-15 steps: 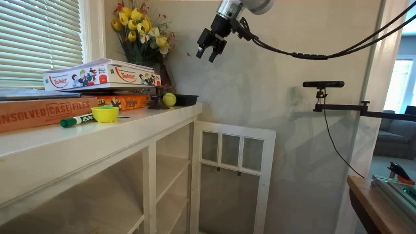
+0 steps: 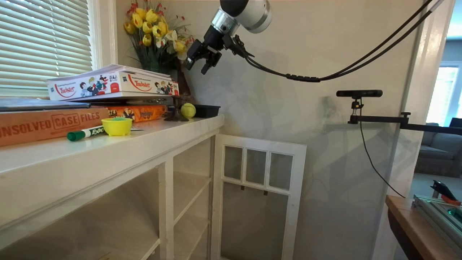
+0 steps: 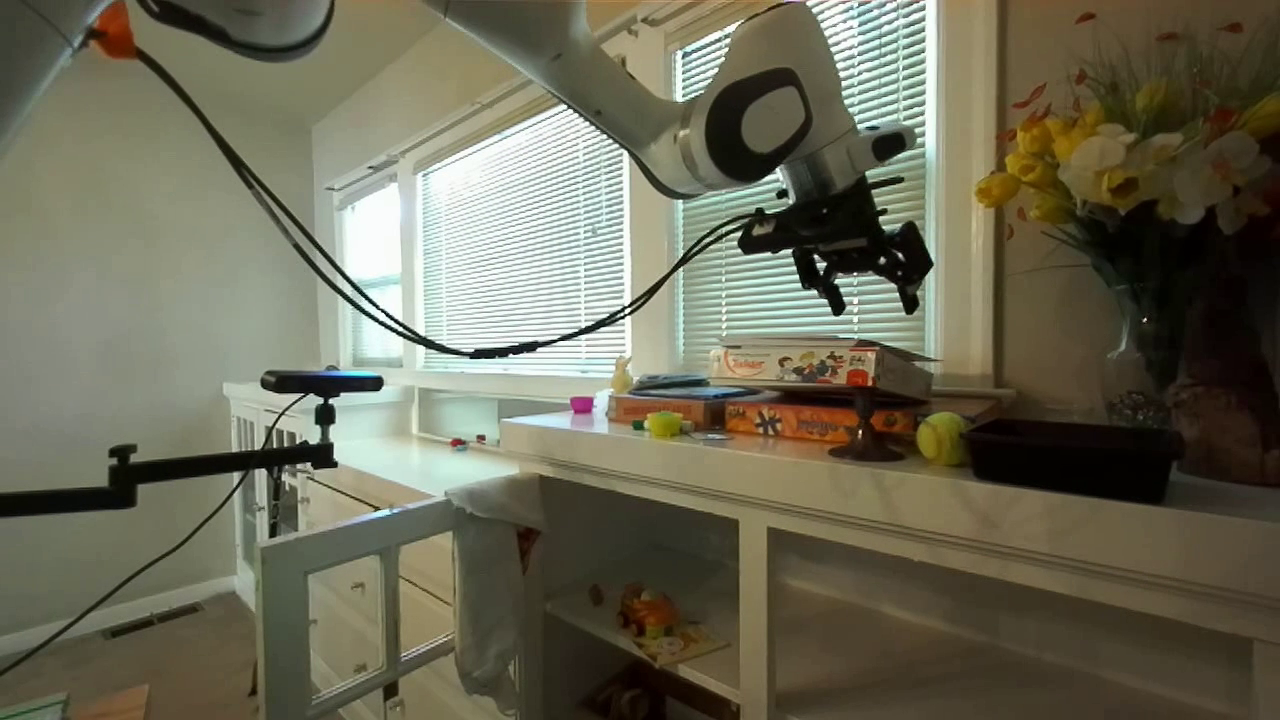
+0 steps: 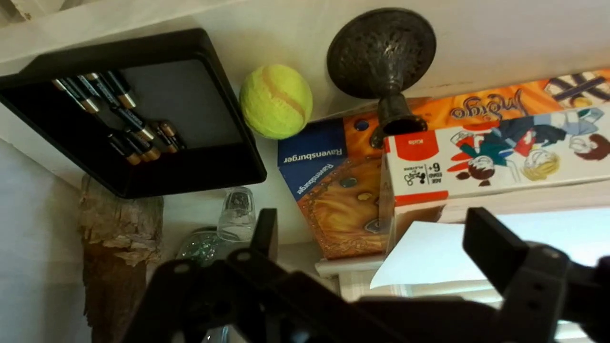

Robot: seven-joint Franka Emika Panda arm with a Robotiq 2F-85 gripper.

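My gripper (image 3: 873,306) is open, with nothing between its fingers, and hangs in the air above the white shelf top. In the wrist view its two dark fingers (image 4: 495,248) stand wide apart. Below lie a yellow-green tennis ball (image 4: 276,102), a dark metal candlestick (image 4: 381,54) and a black tray (image 4: 197,48) with several batteries in it. The ball sits between the tray and the candlestick. A white Twister box (image 4: 503,154) rests on top of an orange Ravensburger game box (image 4: 343,200).
A vase of yellow flowers (image 3: 1080,168) stands at the back corner by the wall. Farther along the shelf are a yellow cup (image 2: 117,127), a green marker (image 2: 85,133) and a Case Files box (image 2: 52,125). Bare shelf top runs along the front edge.
Over the last second my arm has moved left and slightly down in exterior view 1, toward the flowers and the shelf. The objects on the shelf have not moved.
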